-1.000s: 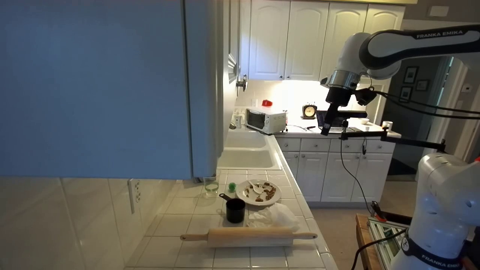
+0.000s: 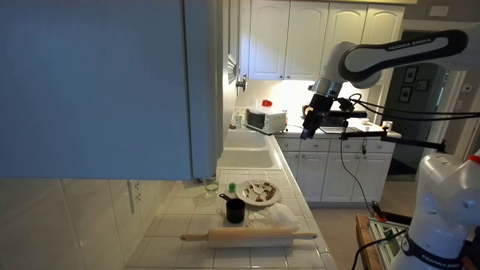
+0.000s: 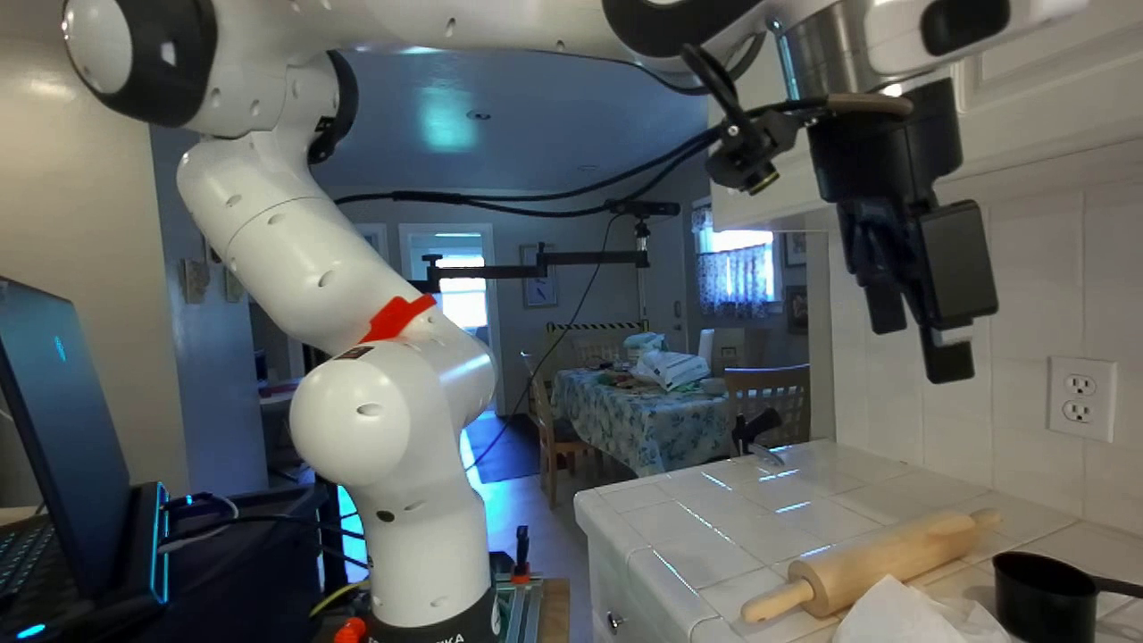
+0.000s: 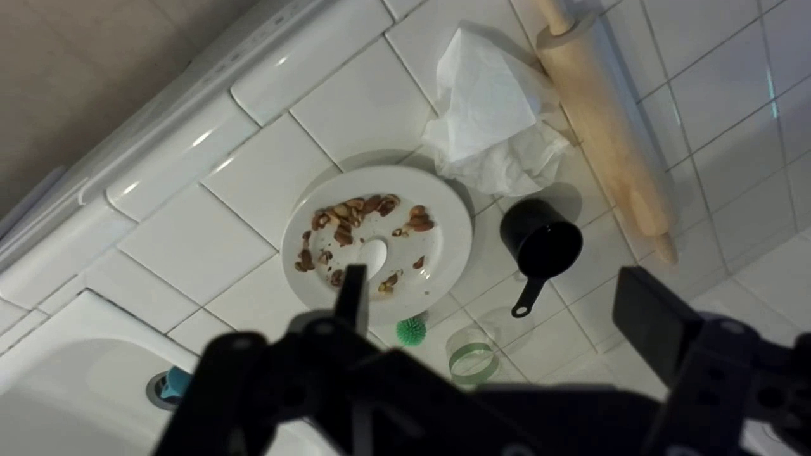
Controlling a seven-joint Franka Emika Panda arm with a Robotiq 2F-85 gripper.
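Observation:
My gripper is open and empty, its two dark fingers far apart, high above the tiled counter. In exterior view 1 the gripper [image 2: 307,134] hangs in front of the far cabinets, well clear of everything on the counter. A white plate [image 4: 445,258] carries brown nut-like pieces and a white spoon [image 4: 374,254]. Close by are a black measuring cup [image 4: 532,228] with a handle, a crumpled white cloth or paper [image 4: 490,114], a spiky green ball [image 4: 411,331] and a clear glass with a green band [image 4: 472,363]. A wooden rolling pin [image 4: 608,125] lies beyond the cup.
A white sink [image 2: 247,158] lies behind the plate, with a blue item [image 4: 176,381] at its drain. The upper cabinet [image 2: 94,90] overhangs the counter's wall side. A toaster oven [image 2: 266,120] stands farther back. Bare tiles lie along the counter's front edge.
In exterior view 1 my arm has moved left, towards the counter, and the gripper sits slightly lower and more tilted. The objects on the counter have stayed put.

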